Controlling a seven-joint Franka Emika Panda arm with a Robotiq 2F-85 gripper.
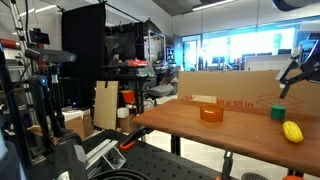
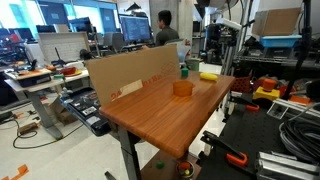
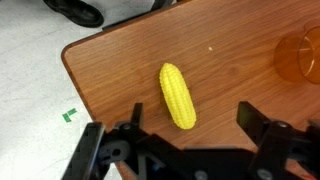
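A yellow corn-shaped object (image 3: pixel 177 96) lies on the wooden table (image 3: pixel 120 70) in the wrist view. My gripper is over it, its open fingers standing wide to either side with nothing held. In exterior view 1 the gripper (image 1: pixel 284 91) hangs well above the table at the right, clear of the yellow object (image 1: pixel 292 132) near the right end. An orange bowl (image 1: pixel 211 114) sits farther left on the table, and a green cup (image 1: pixel 278 112) stands behind the yellow object.
A cardboard panel (image 1: pixel 230 88) stands along the table's back edge. In exterior view 2 the near part of the tabletop (image 2: pixel 165 120) is bare. A person (image 2: pixel 168 30) is in the background beyond the panel.
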